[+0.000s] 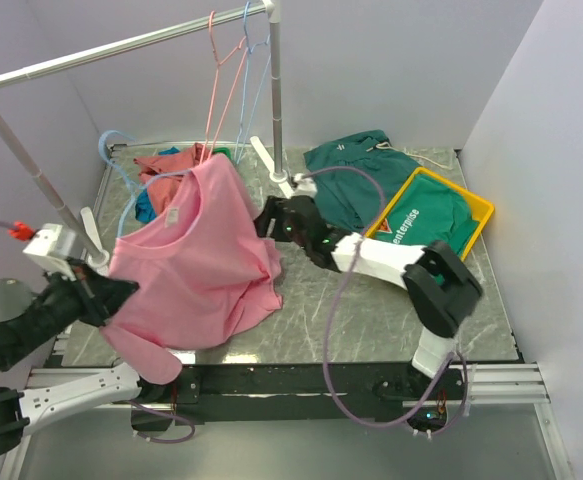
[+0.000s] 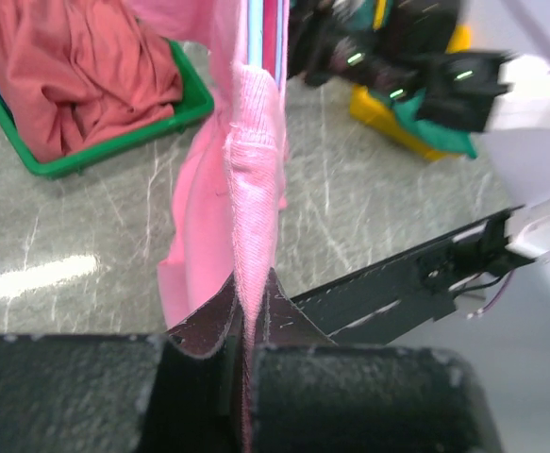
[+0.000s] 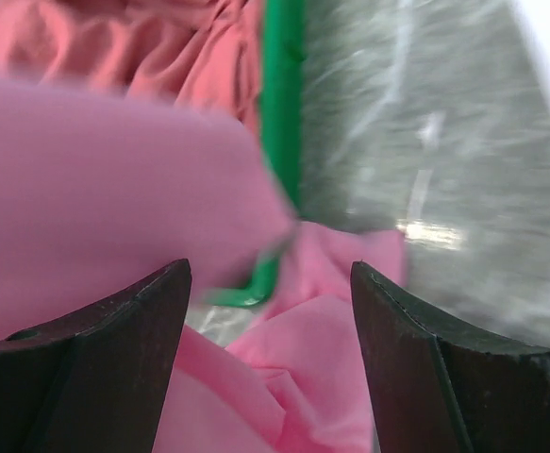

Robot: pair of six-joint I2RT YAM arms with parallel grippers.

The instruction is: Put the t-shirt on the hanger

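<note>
The pink t-shirt hangs with its neck opening upward, a light blue hanger inside its collar and the hook sticking out above. My left gripper is shut on the shirt's left shoulder; in the left wrist view a narrow pink fold runs up from between its fingers, with a blue strip of the hanger at the top. On the shirt's right side, my right gripper stands open. In the right wrist view pink cloth shows beyond and between the spread fingers, not gripped.
The rack's bar crosses overhead with pink and blue hangers on it. A green tray of salmon cloth lies behind the shirt. A yellow tray and dark green garment are at right.
</note>
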